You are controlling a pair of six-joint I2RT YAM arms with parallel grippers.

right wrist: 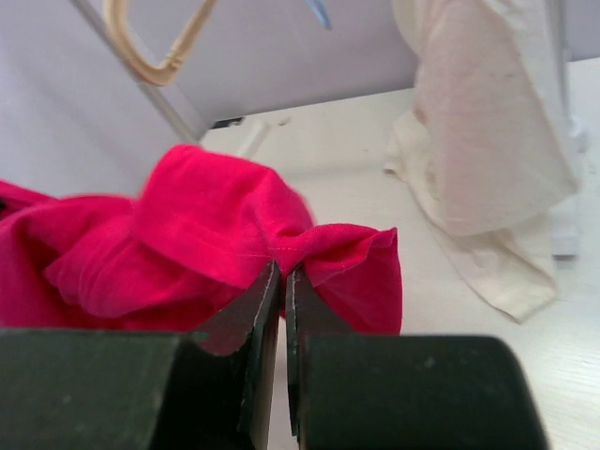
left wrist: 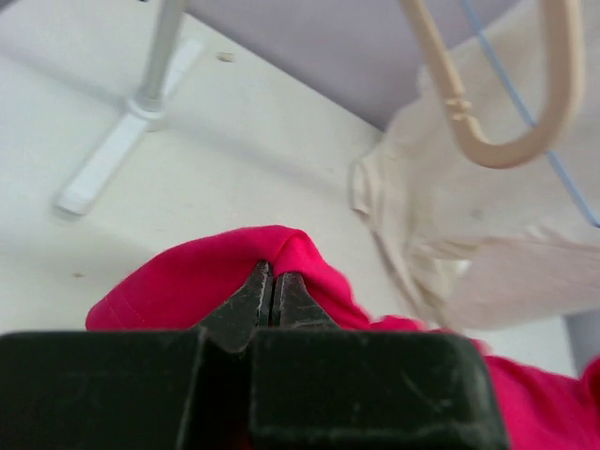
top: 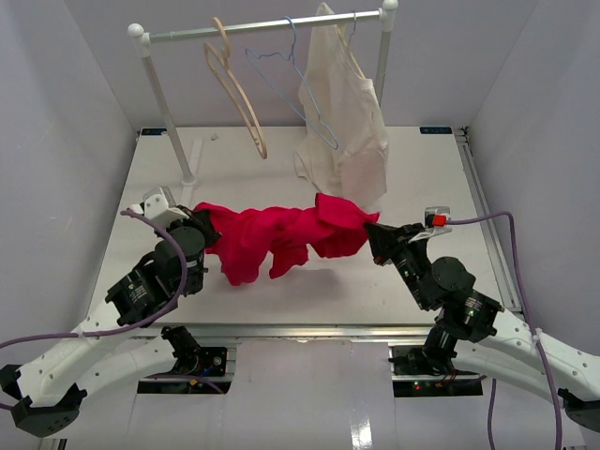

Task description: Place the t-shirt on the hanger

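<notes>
A red T-shirt [top: 281, 234] is stretched in the air between both arms in the top view. My left gripper is shut on a folded edge of the shirt, and my right gripper is shut on its other end. Above the shirt, a wooden hanger [top: 234, 89] and a blue wire hanger [top: 319, 122] hang from the rail [top: 253, 26].
A cream garment [top: 347, 131] hangs at the right of the rail, its lower part close behind the shirt. The rack's white foot [left wrist: 98, 159] stands on the back left of the pale table, whose right side is clear.
</notes>
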